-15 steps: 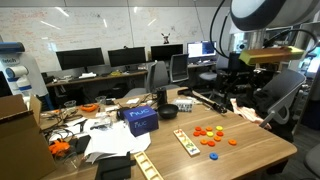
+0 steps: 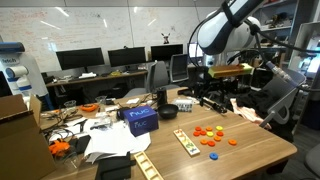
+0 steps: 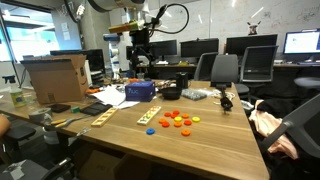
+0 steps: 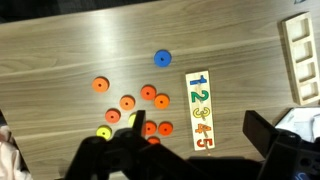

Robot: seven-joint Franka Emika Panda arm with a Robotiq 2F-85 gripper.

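Seen from above in the wrist view, my gripper is open, its dark fingers wide apart with nothing between them. It hangs well above the table, clear of everything on it. A wooden number board (image 4: 200,112), marked 1 to 5, lies right of the view's middle. To its left are several loose round discs, among them a blue disc (image 4: 162,57), an orange disc (image 4: 101,84), a yellow disc (image 4: 103,131) and a red-orange disc (image 4: 162,87). A slotted wooden tray (image 4: 302,58) lies at the right edge.
The blue box (image 2: 140,120) stands on the table beside white papers (image 2: 108,142). A black bowl (image 2: 168,111) sits behind it. A large cardboard box (image 3: 58,78) is at the far left in exterior view 2. Bare tabletop (image 3: 220,145) lies right of the discs.
In exterior view 1 my arm and gripper have swung to the left above the table. The discs, number board and tray have not moved.
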